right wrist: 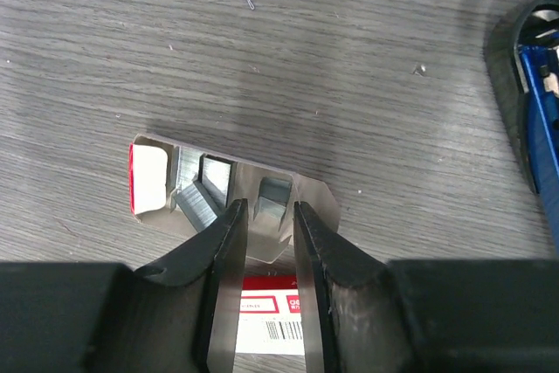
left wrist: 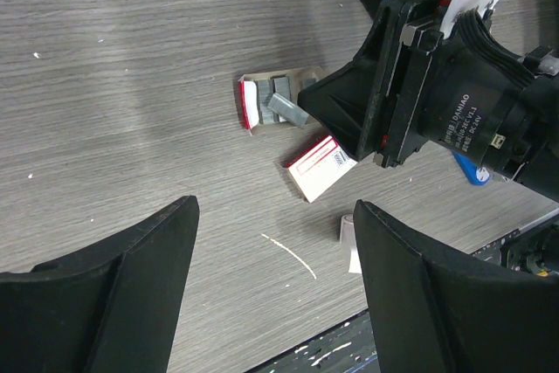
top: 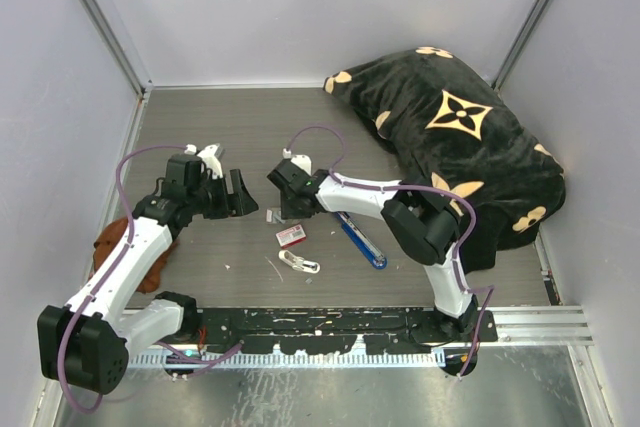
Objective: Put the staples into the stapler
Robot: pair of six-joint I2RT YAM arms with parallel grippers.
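In the right wrist view, the open staple tray (right wrist: 166, 216) holds several grey staple strips. One short staple strip (right wrist: 272, 194) stands by itself toward its right end. My right gripper hangs over the tray, its fingers part open on either side of that strip; contact cannot be made out. Another staple strip (left wrist: 288, 109) lies aslant on the others. The blue stapler (top: 362, 241) lies to the right, partly under the right arm. My left gripper (top: 243, 195) is open and empty, off to the tray's left.
Just in front of the tray lies a red and white staple box (top: 291, 235). A white cable bundle (top: 299, 262) is nearer the front edge. A dark cushion (top: 450, 137) fills the back right; a brown cloth (top: 150, 272) lies far left. The back left table is bare.
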